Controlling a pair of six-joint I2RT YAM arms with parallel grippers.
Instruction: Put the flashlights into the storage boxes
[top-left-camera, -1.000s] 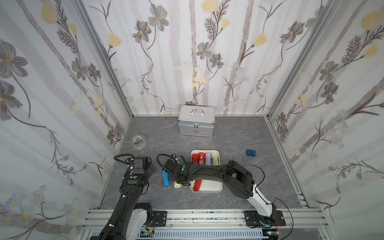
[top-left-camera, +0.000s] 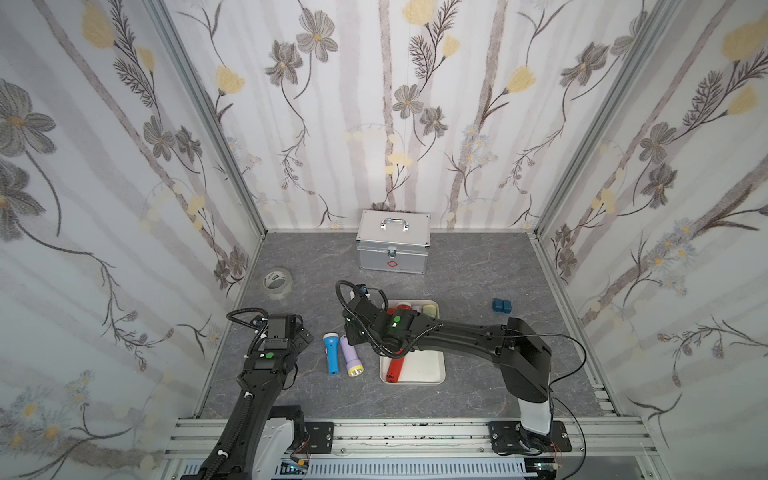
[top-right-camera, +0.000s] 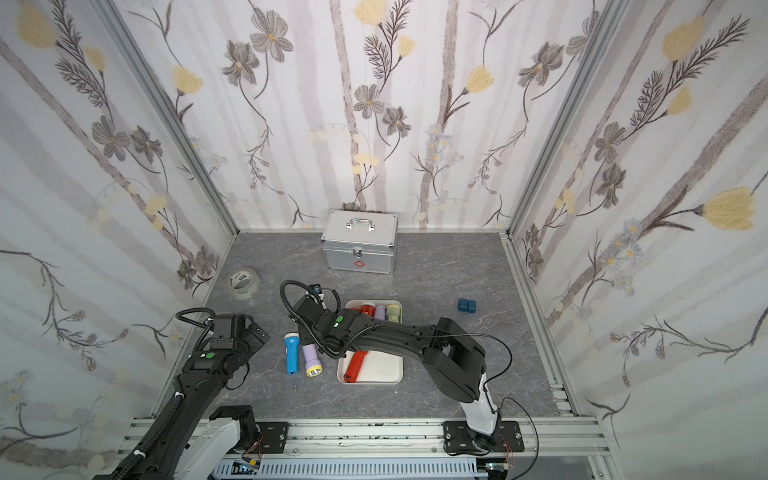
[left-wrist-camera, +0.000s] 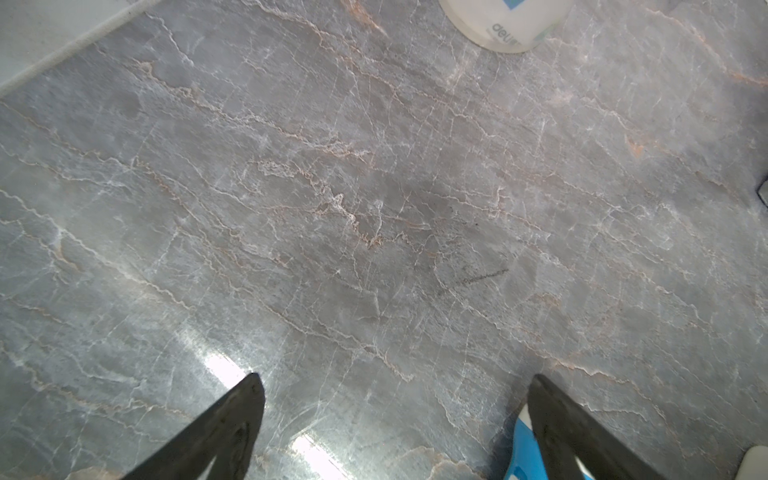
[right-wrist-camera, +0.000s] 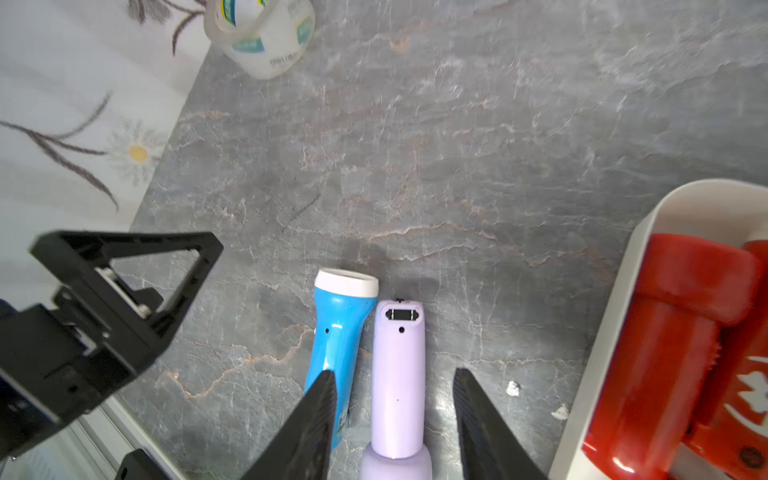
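Observation:
A blue flashlight (top-left-camera: 331, 354) and a lilac flashlight (top-left-camera: 350, 357) lie side by side on the table, left of the white storage box (top-left-camera: 424, 369). Inside the box are red flashlights (right-wrist-camera: 660, 344), a lilac one (top-right-camera: 380, 313) and a pale green one (top-right-camera: 393, 312), partly covered by my right arm. My right gripper stands open above the lilac flashlight (right-wrist-camera: 398, 376), which shows between its fingers; the blue flashlight (right-wrist-camera: 332, 340) is partly behind the left finger. My left gripper is open and empty over bare table, the blue flashlight (left-wrist-camera: 525, 452) partly behind its right finger.
A silver first-aid case (top-left-camera: 393, 244) stands at the back. A roll of tape (top-left-camera: 277, 282) lies at the left and small dark blue blocks (top-left-camera: 501, 305) at the right. The table between case and blocks is clear.
My right arm has moved away from the front edge and a little to the right, uncovering the two loose flashlights and covering more of the box. The left arm has stayed still.

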